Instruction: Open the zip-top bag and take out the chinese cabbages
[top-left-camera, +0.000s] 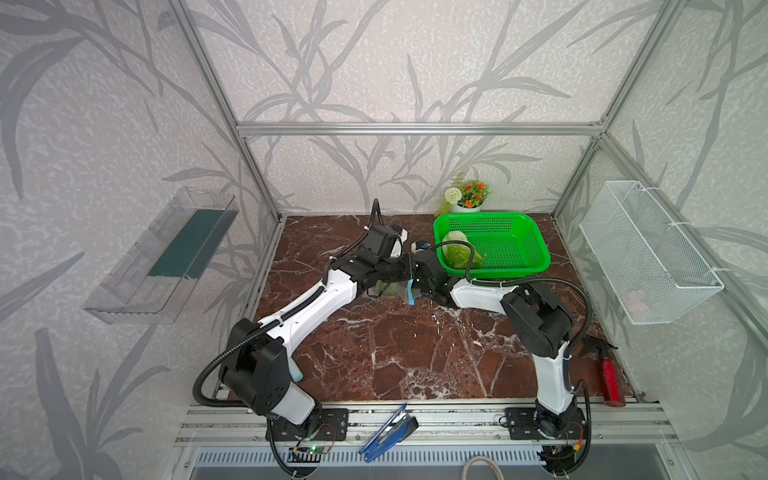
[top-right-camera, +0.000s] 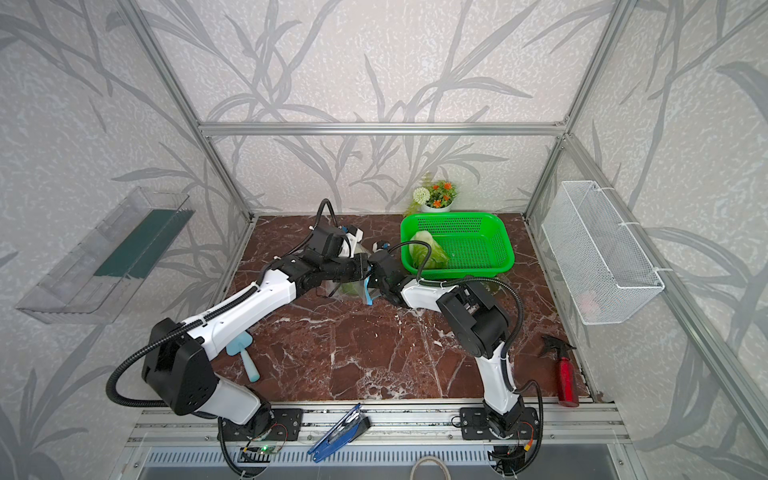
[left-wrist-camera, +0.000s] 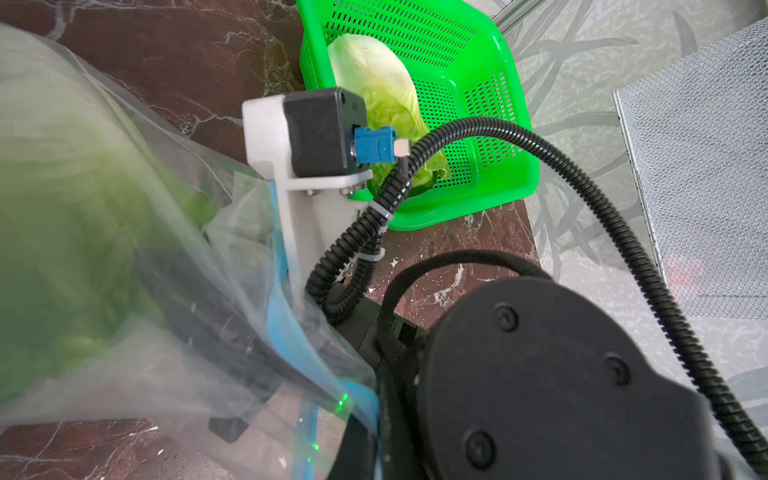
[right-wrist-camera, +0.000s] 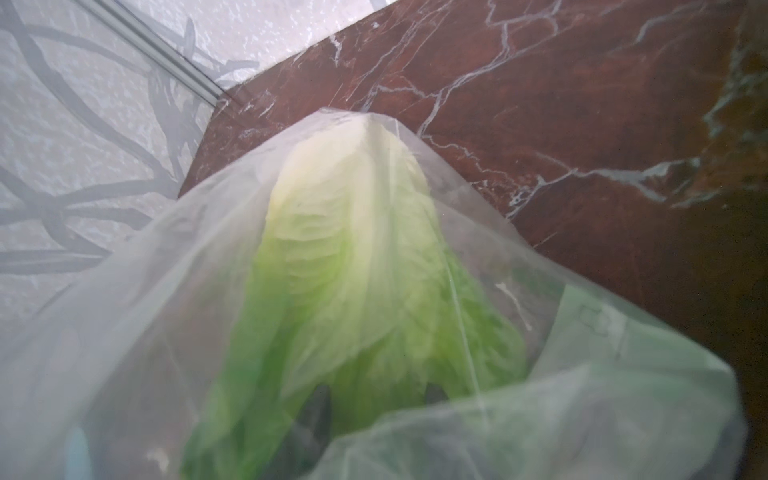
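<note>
The clear zip bag with a blue zipper strip lies mid-counter, a cabbage inside it. My left gripper is shut at the bag's mouth; whether bag film is between its fingers is unclear. My right gripper faces it from the right, its dark fingertips showing through the film inside the bag, apart from each other beside the cabbage leaves. Another cabbage lies in the green basket at the back right.
A flower pot stands behind the basket, a red spray bottle at the front right. A light-blue scoop lies front left. Wire baskets hang on the side walls. The front middle counter is clear.
</note>
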